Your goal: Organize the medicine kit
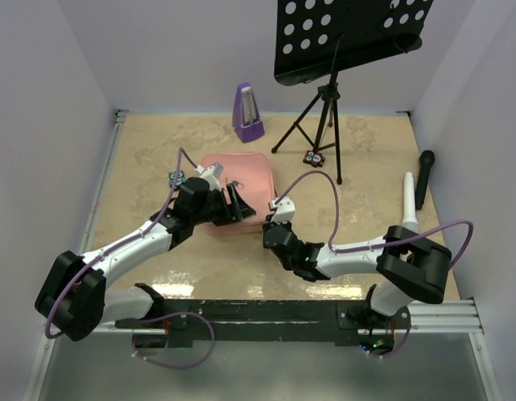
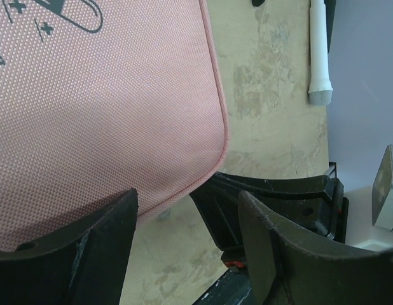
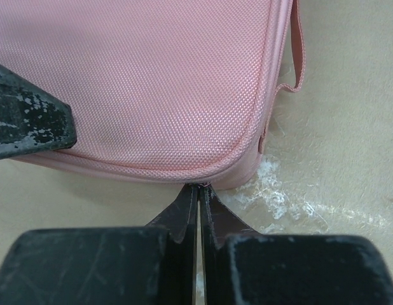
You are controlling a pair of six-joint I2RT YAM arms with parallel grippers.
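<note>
The pink medicine kit bag (image 1: 250, 175) lies in the middle of the table, its lid showing a printed mark in the left wrist view. My left gripper (image 1: 239, 203) is at the bag's front edge, its two fingers (image 2: 101, 254) apart with bare table showing between them. My right gripper is shut at the bag's front right edge, its fingertips tucked against the rim below the lid's piping; whether fabric is pinched there is hard to see. A strap loop (image 3: 295, 57) shows along the bag's side.
A black music stand (image 1: 329, 100) and a purple metronome (image 1: 247, 117) stand at the back. A white cylinder (image 1: 408, 200) and black microphone (image 1: 423, 180) lie at the right. Small dark objects (image 1: 314, 159) sit near the stand. The front table is fairly clear.
</note>
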